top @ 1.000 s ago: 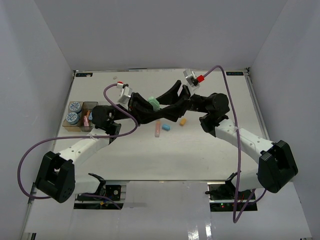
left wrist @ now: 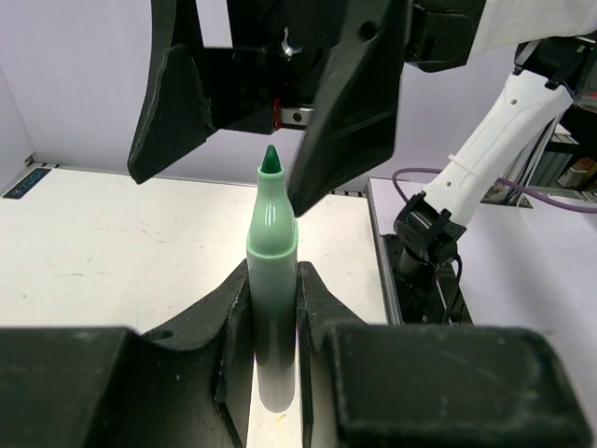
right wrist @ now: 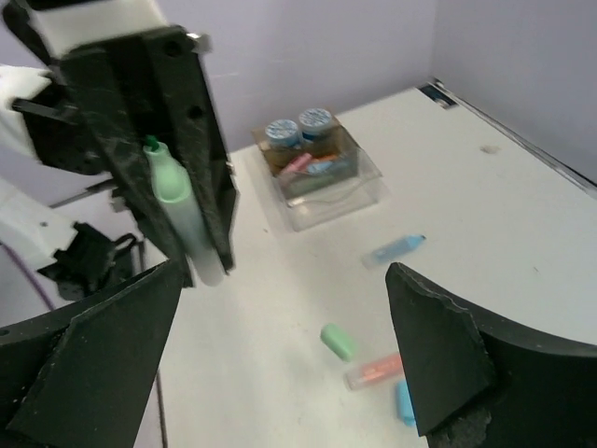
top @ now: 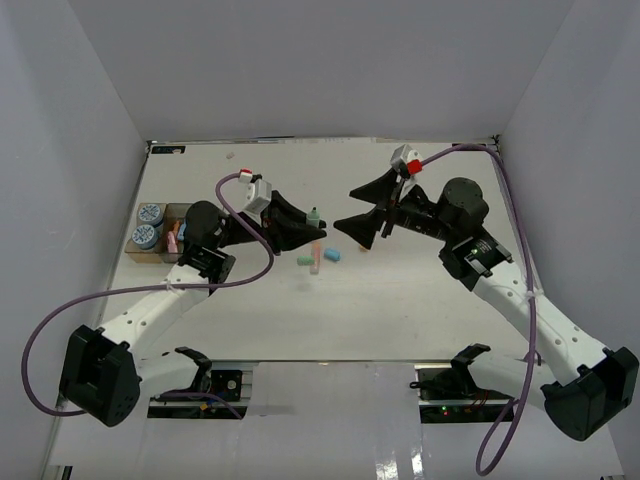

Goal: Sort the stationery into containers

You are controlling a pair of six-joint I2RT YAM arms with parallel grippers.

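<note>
My left gripper (top: 316, 229) is shut on an upright pale green marker (left wrist: 273, 299) with a darker green tip, held above the table's middle. My right gripper (top: 352, 207) stands open just to its right, apart from it and empty. On the table below lie a small green piece (right wrist: 338, 342), a pink stick (right wrist: 371, 371), a blue piece (top: 332, 255) and a light blue pen (right wrist: 395, 249). At the left, a divided container (top: 150, 255) holds blue-lidded jars (right wrist: 282, 133) and some pens.
The table (top: 400, 310) is largely clear at front and back. Walls (top: 70, 130) close it in at the sides and back, and the arms' purple cables arch over it.
My right gripper has drawn back to the right, away from the marker, which stays in my left gripper and now stands more upright in the top view.
</note>
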